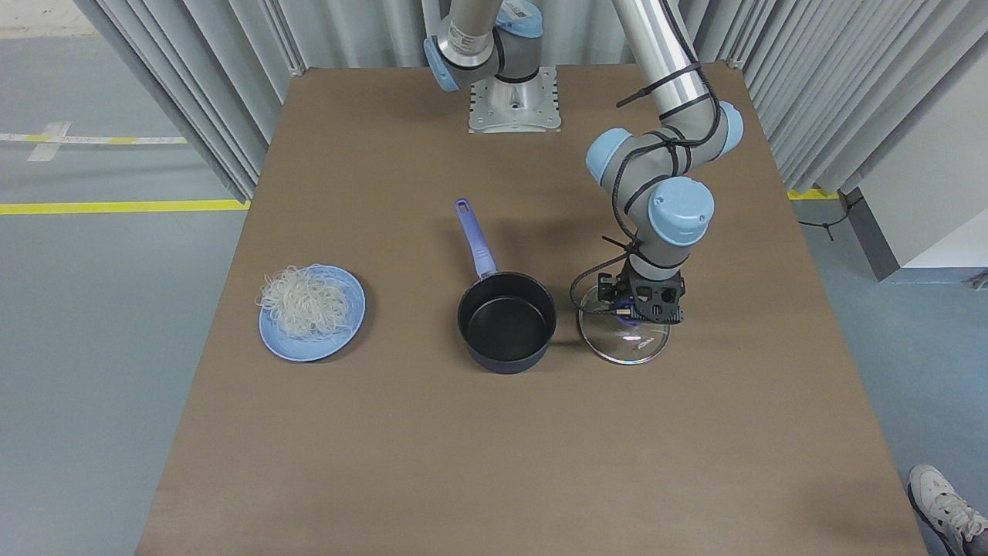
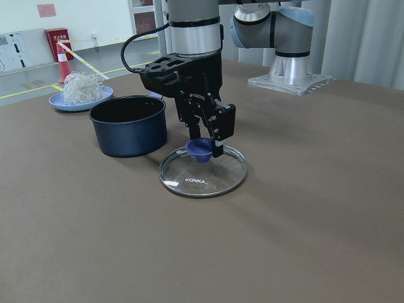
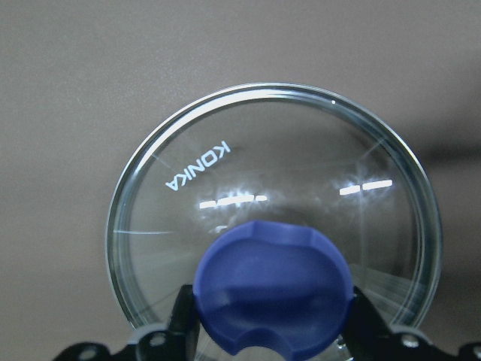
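Note:
A glass lid marked KONKA [image 1: 618, 344] [image 2: 203, 183] [image 3: 173, 248] lies right of the dark pot [image 1: 506, 324] [image 2: 129, 136], which has a long blue handle. My gripper [image 2: 205, 136] is over the lid, its black fingers on either side of the blue knob [image 3: 272, 286], apparently touching it; whether they grip it is hard to tell. A blue plate [image 1: 347, 338] with white noodle-like strands [image 1: 306, 302] stands to the left.
The brown table [image 1: 519, 463] is clear at the front and left rear. The arm's base [image 1: 514, 111] stands at the back edge.

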